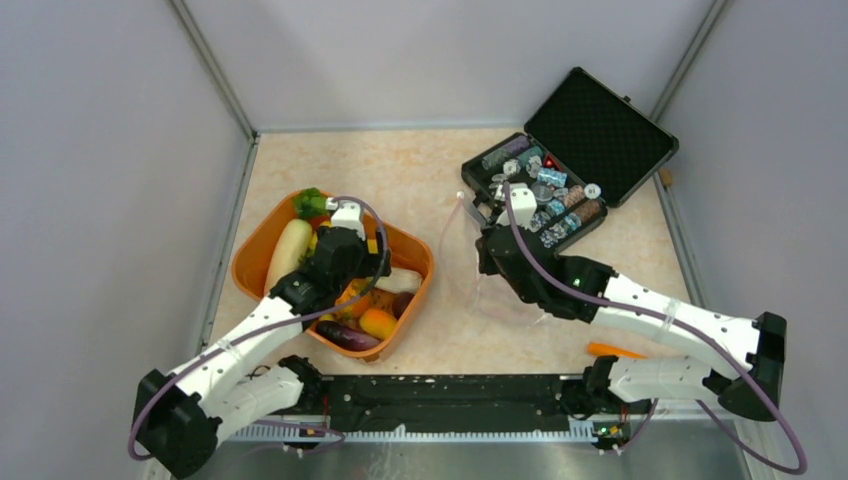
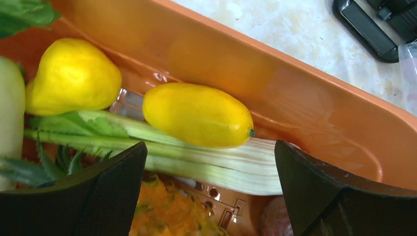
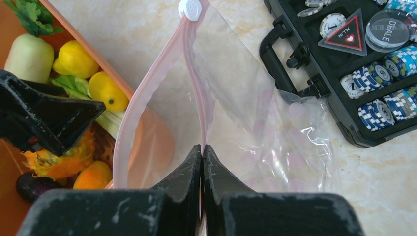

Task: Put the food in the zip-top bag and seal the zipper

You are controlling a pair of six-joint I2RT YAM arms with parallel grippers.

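Note:
My left gripper stands open over the orange bin, nothing between its fingers. Beneath it lie a yellow oblong fruit, a celery stalk and a spiky orange fruit. A yellow pear-shaped fruit rests farther left in the bin. In the right wrist view, my right gripper is shut on the clear zip bag, pinching its pink zipper edge. The bag's mouth gapes on the left, its white slider at the far end. No food shows inside the bag.
An open black case of poker chips stands behind the bag, close to its edge. An orange stick-like object lies near the right arm's base. Bare table shows behind the bin.

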